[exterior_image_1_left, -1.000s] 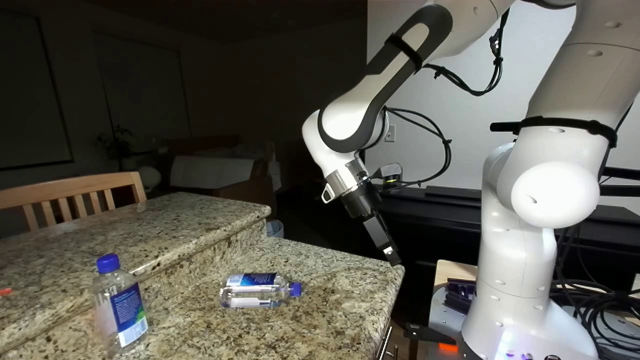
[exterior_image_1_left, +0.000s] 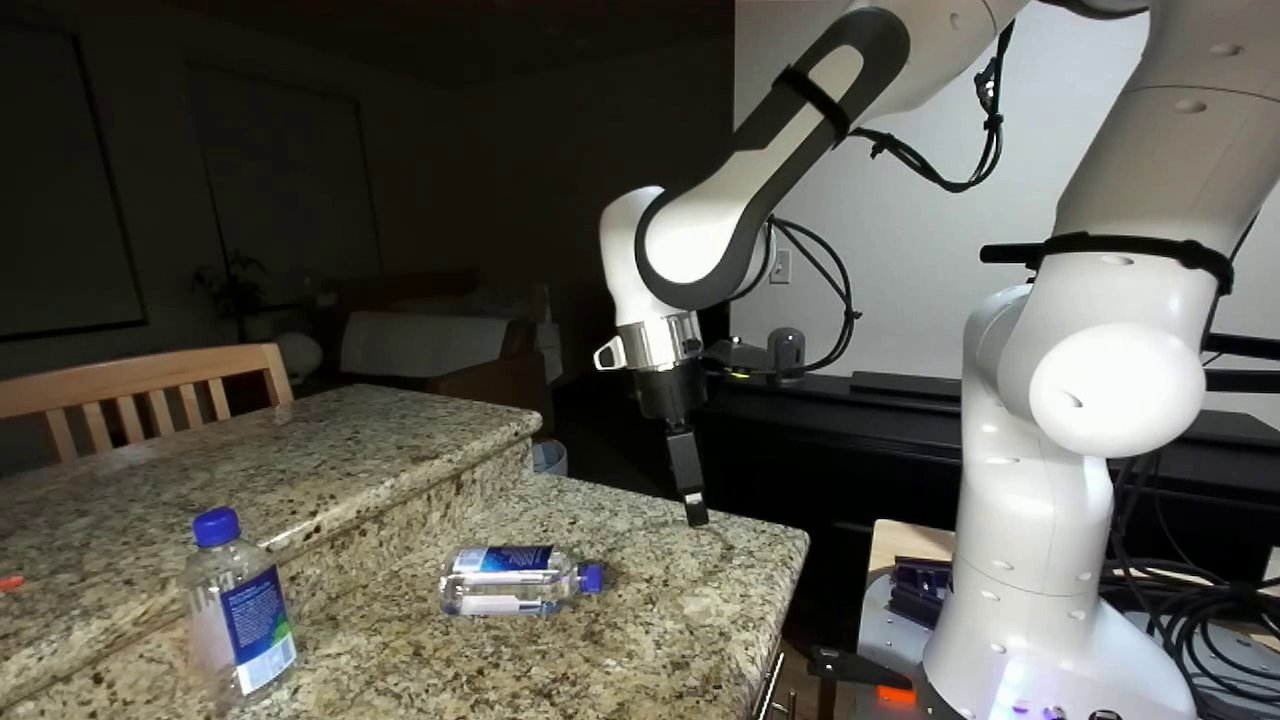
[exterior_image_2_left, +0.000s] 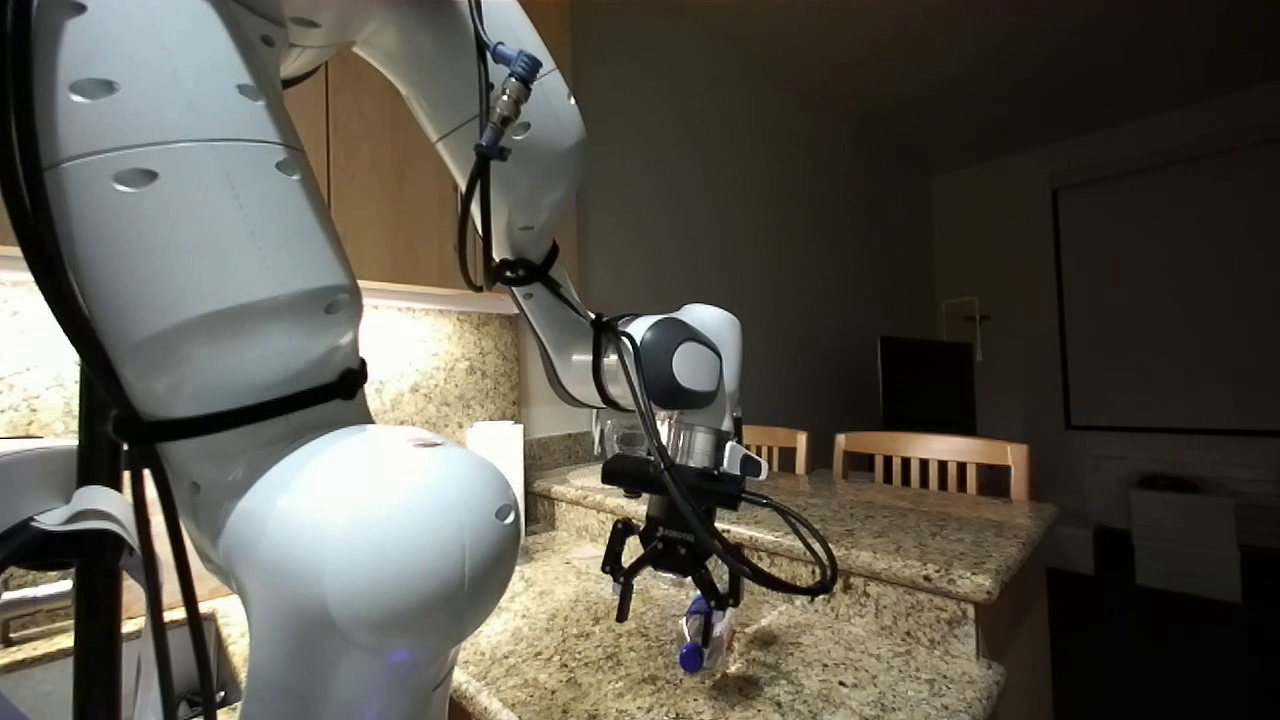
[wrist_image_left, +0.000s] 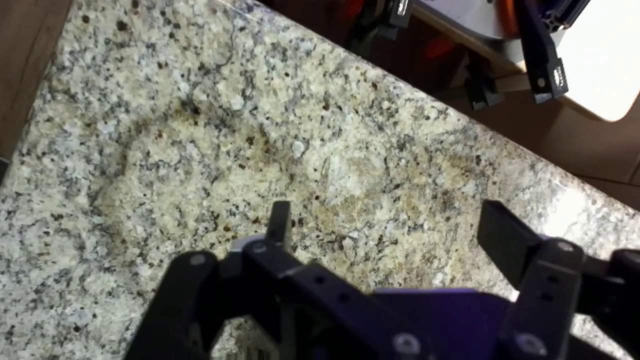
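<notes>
On the lower granite counter a clear water bottle (exterior_image_1_left: 504, 584) with a blue cap lies on its side, cap toward the robot's base. A second bottle (exterior_image_1_left: 244, 620) stands upright at the left, by the step. My gripper (exterior_image_1_left: 695, 510) hangs over the counter, to the right of the lying bottle and apart from it, pointing down. In exterior view 2 the gripper (exterior_image_2_left: 663, 624) has its fingers spread, and one overlaps the bottle's blue cap (exterior_image_2_left: 692, 656) from that angle. The wrist view shows the gripper open above bare granite, neither bottle clearly visible.
A raised granite ledge (exterior_image_1_left: 300, 444) borders the lower counter, with a wooden chair (exterior_image_1_left: 144, 390) behind it. The counter's edge (wrist_image_left: 420, 96) falls away toward the robot's base. Granite around the lying bottle is clear.
The wrist has swung from a slant toward the counter's edge to nearly vertical, bringing the fingertips left, closer to the lying bottle. Both bottles stay where they were.
</notes>
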